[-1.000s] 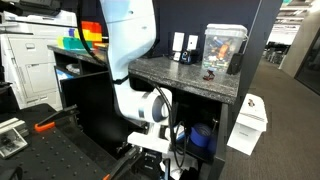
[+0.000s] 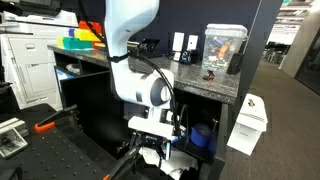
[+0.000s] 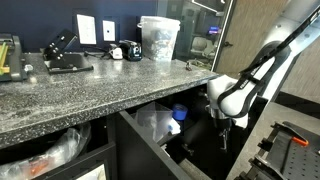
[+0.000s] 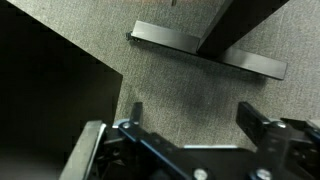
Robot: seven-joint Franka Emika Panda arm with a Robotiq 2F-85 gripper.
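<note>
In the wrist view my gripper is open, its two dark fingers wide apart with no object between them. Beneath it lie grey carpet (image 4: 185,90) and a flat dark metal foot with a post (image 4: 235,28). A black panel (image 4: 50,85) fills the left side of that view. The white arm (image 2: 140,88) reaches down beside the counter in exterior view 1; its fingertips are hard to make out there. From the other side, the arm (image 3: 235,100) appears low at the right, past the counter's end.
Under the counter (image 2: 215,80) are dark shelves holding a blue round item (image 2: 201,133) and a clear plastic bag (image 3: 152,122). A clear tub (image 2: 222,47) stands on top. A white bin stands on the floor near the counter's end. Open carpet (image 2: 275,130) lies to the right.
The counter and the items on it look unchanged.
</note>
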